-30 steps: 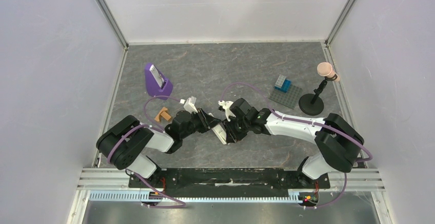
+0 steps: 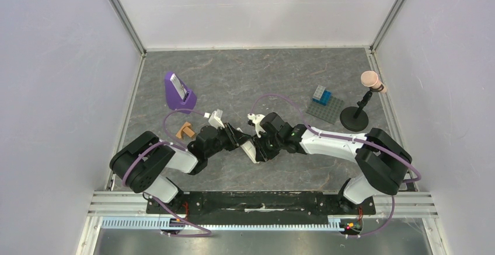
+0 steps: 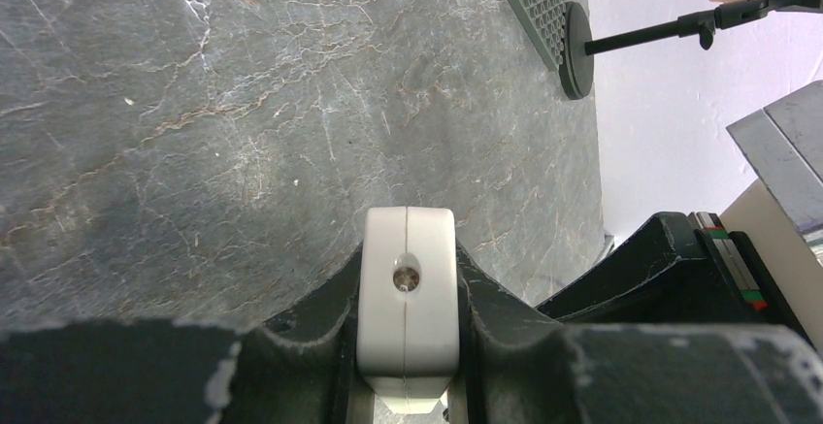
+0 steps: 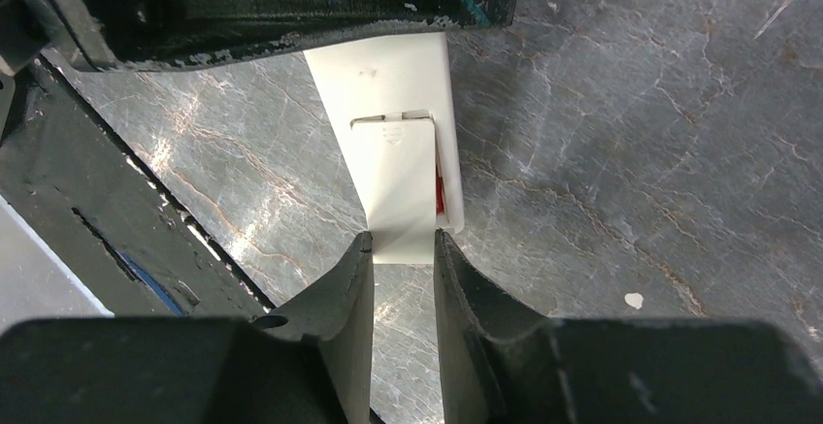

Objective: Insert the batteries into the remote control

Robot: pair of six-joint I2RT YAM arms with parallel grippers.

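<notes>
A white remote is held low over the table between both grippers. My left gripper is shut on its end. In the right wrist view the remote has its battery cover lying over the compartment, slightly out of its outline, with a red bit showing along the right edge. My right gripper has its fingertips at the cover's lower end, part open about the width of the cover; whether they grip it is unclear.
A purple stand and orange block sit at left. A grey plate with blue block and a black lamp-like stand are at right. The back middle is clear.
The right gripper has shifted very slightly at the remote; otherwise nothing visibly differs in the top view.
</notes>
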